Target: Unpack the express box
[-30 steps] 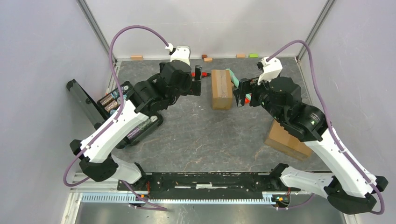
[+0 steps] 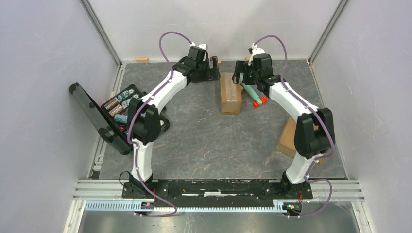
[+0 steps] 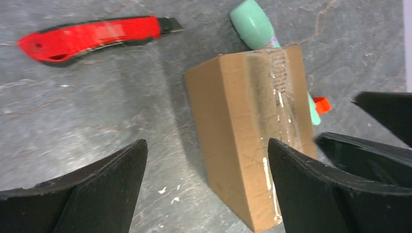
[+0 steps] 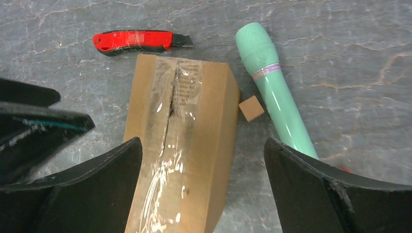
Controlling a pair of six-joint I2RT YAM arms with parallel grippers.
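A taped cardboard box (image 2: 231,94) stands on the grey table at the back middle. Clear tape (image 4: 167,131) runs along its top, with a dark slit or seam showing under it in the right wrist view. Left of the box's far end, my left gripper (image 2: 214,69) hovers open and empty; its fingers (image 3: 104,189) show wide apart in the left wrist view. On the box's right, my right gripper (image 2: 238,73) is open too, nothing between its fingers. A red utility knife (image 3: 97,39) lies flat beyond the box.
Just right of the box lies a green tube-like object (image 4: 279,92) beside a small wooden block (image 4: 251,108). A larger carton (image 2: 289,138) sits at the right, partly under the right arm. An open black case (image 2: 99,119) with items is at the left. Mid-table is clear.
Both arms have reached farther toward the back, and the grippers have come closer together on either side of the box. The box has not moved; both grippers are still empty.
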